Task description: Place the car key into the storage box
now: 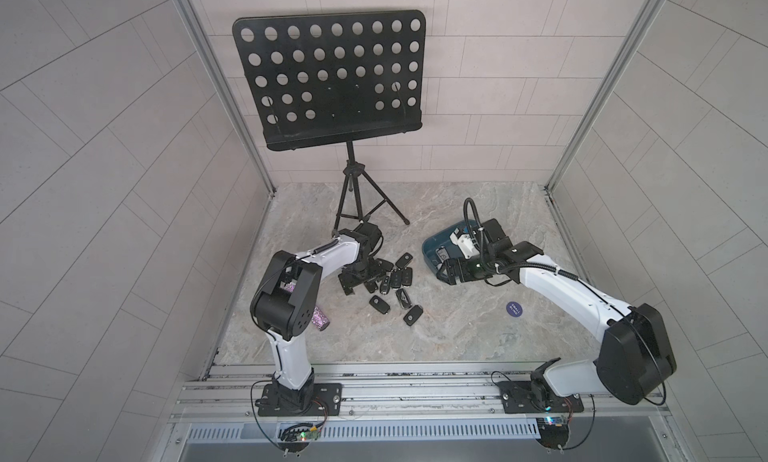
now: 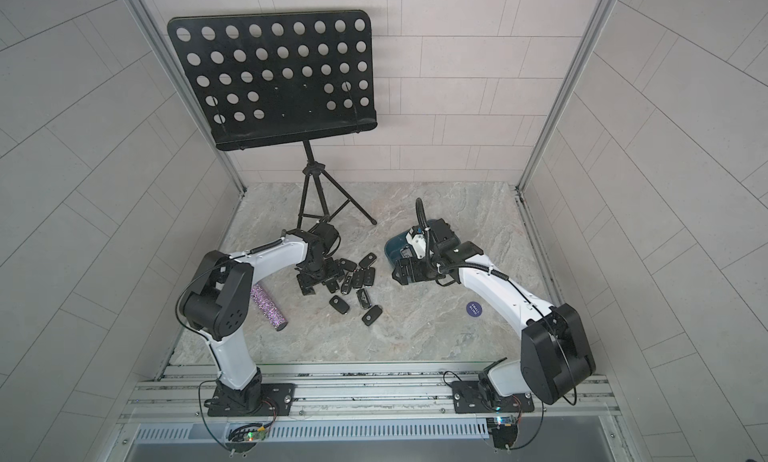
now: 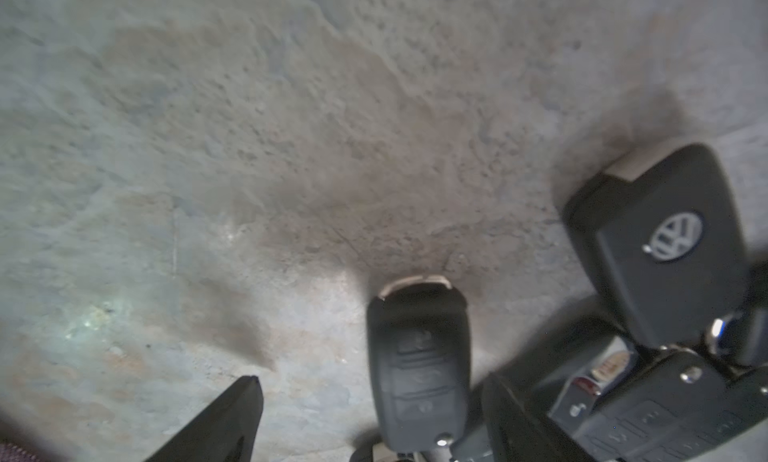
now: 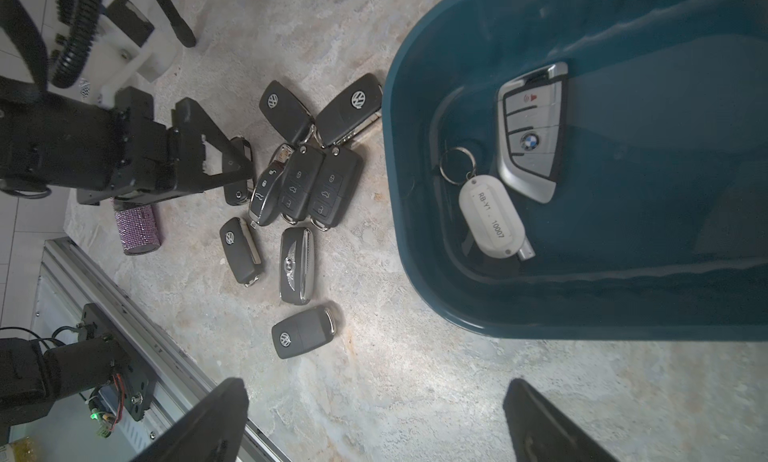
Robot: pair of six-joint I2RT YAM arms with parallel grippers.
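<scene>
In the left wrist view a black three-button car key (image 3: 420, 366) lies on the marbled table between the parted fingers of my left gripper. That gripper is low and open, its right finger (image 3: 516, 426) beside neighbouring keys. Several black keys are clustered to the right, among them a VW key (image 3: 668, 254). The storage box (image 4: 392, 165) is a dark teal bin; inside lie a silver BMW key (image 4: 532, 133) and a white tag (image 4: 489, 213) with a ring. My right gripper is open and empty, above the table near the box's front side.
Three loose keys, including a winged-logo key (image 4: 297, 262), lie in front of the cluster. A pink glittery cylinder (image 2: 268, 306) lies beside the left arm. A music stand (image 1: 336, 69) rises behind. A purple disc (image 1: 514, 309) is at the right; the front centre is clear.
</scene>
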